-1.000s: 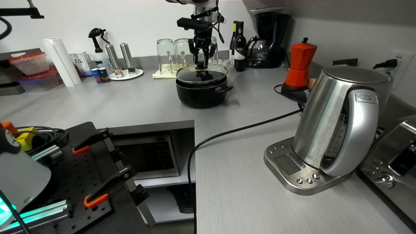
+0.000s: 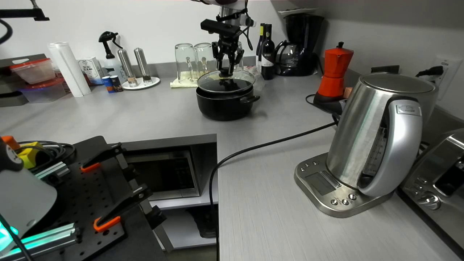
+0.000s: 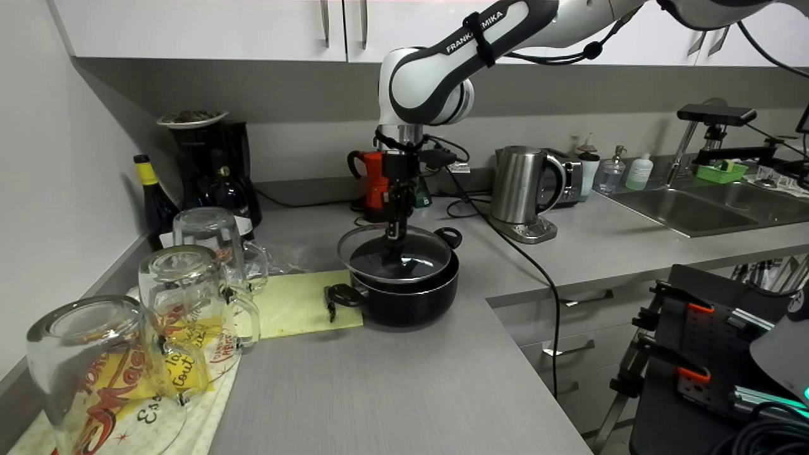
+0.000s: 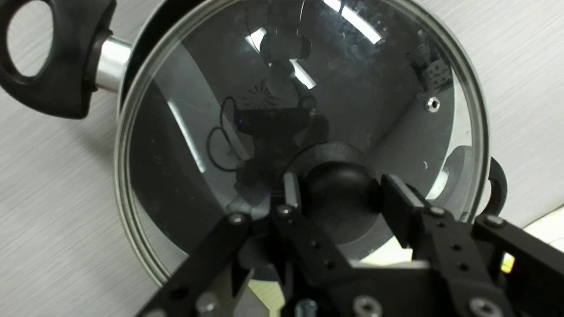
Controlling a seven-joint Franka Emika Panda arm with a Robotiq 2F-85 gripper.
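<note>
A round glass lid point(image 2: 241, 78) with a steel rim and a black knob point(image 4: 338, 196) is over the black pot point(image 2: 224, 106). My gripper is shut on that knob, one finger on each side of it. In exterior view 2 the lid point(image 3: 362, 254) appears a little above the pot point(image 3: 409, 304) and off its centre, with the pot's inner wall showing at the near right. Whether any part of the lid touches the pot's rim, I cannot tell. The pot's handle point(image 4: 74, 58) sticks out at the wrist view's upper left.
Glass mugs point(image 3: 189, 284) stand upside down on a cloth beside the pot, and a yellow cloth point(image 3: 296, 303) lies close to its handle. Wine bottles point(image 2: 267, 52), a red moka pot point(image 2: 335, 69) and a steel kettle point(image 2: 361, 130) stand farther off. The counter in front is clear.
In exterior view 1, my gripper and the lid have shifted slightly to the right. The pot has stayed where it was, and the grip on the knob looks the same.
</note>
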